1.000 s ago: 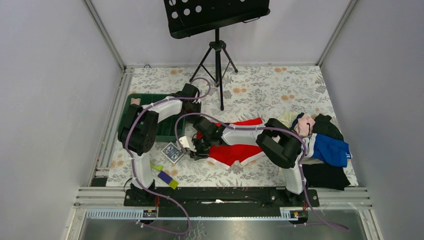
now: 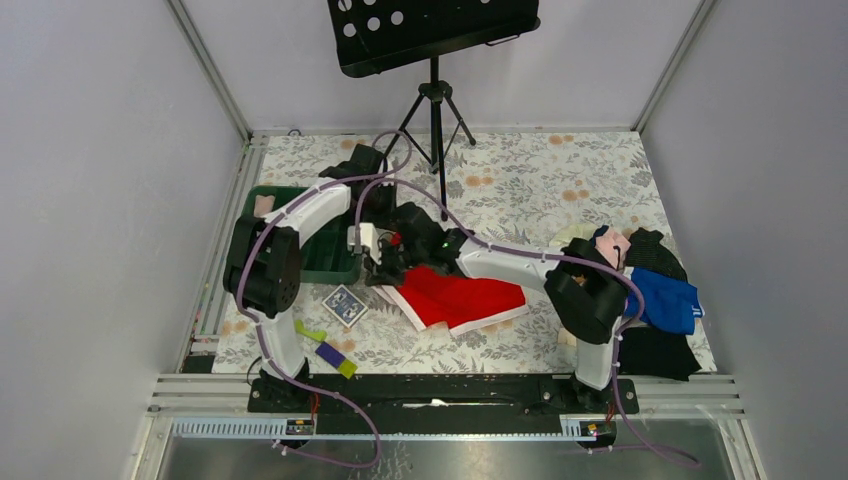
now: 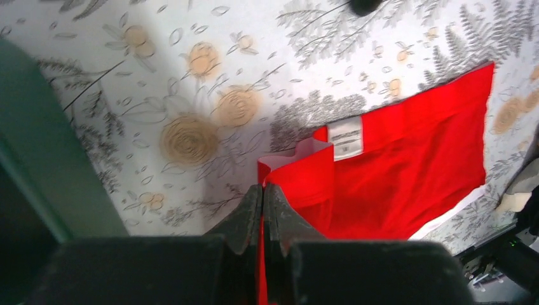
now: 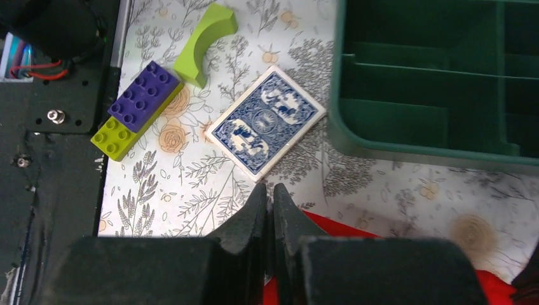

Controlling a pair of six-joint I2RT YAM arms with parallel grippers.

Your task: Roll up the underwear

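Observation:
Red underwear with white trim lies in the middle of the table, partly under my right arm. In the left wrist view my left gripper is shut at a raised red fold; a white label shows beside it. My right gripper is shut on the red underwear at its left part, near the playing cards; little of what is between its fingers shows.
A green divided bin stands at left, with a card deck, a purple-lime block and a green arch in front. Clothes pile at right. A music stand stands behind.
Both arms have moved up or toward the back in the top view, the right one also slightly leftward. The underwear's white-edged front has shifted leftward.

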